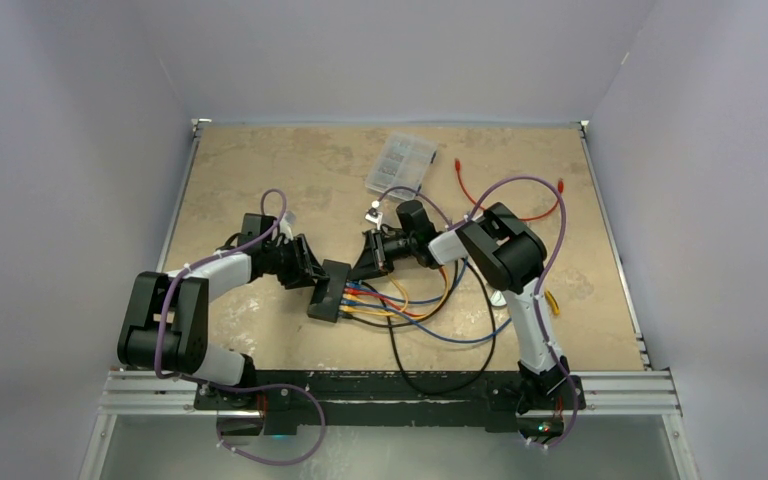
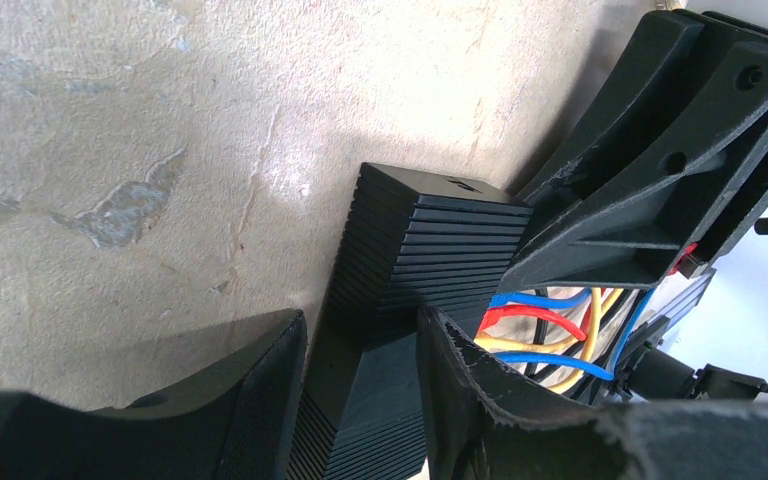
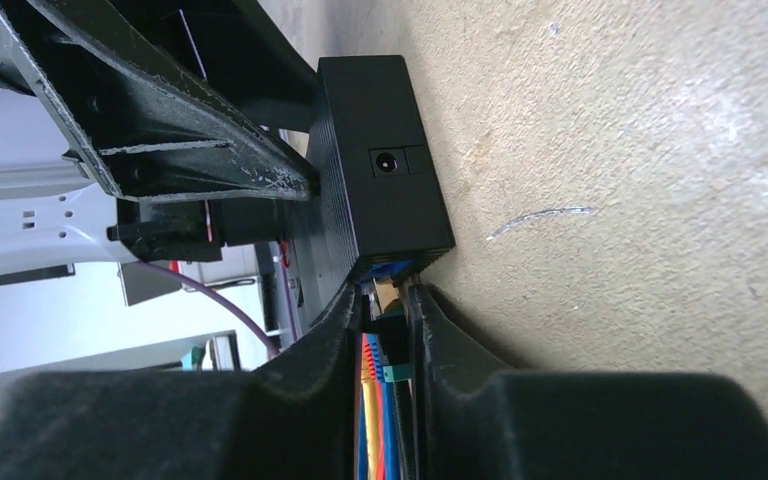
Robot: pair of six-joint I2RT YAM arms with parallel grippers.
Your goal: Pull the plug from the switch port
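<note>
The black switch point(image 1: 328, 298) lies on the board with coloured cables plugged along its right side. My left gripper is over the switch, its fingers part open with the switch's body between or beneath them. At the switch's port end my right gripper is shut on a plug point(image 3: 387, 298), whose golden latch shows right against a blue port. In the left wrist view the switch point(image 2: 410, 240) has ribbed sides, with the right gripper's black body close beside it.
A clear parts box point(image 1: 400, 160) lies at the back, a loose red cable point(image 1: 468, 192) to its right. Blue, yellow, red and black cables point(image 1: 440, 338) loop over the board's front middle. The back left is clear.
</note>
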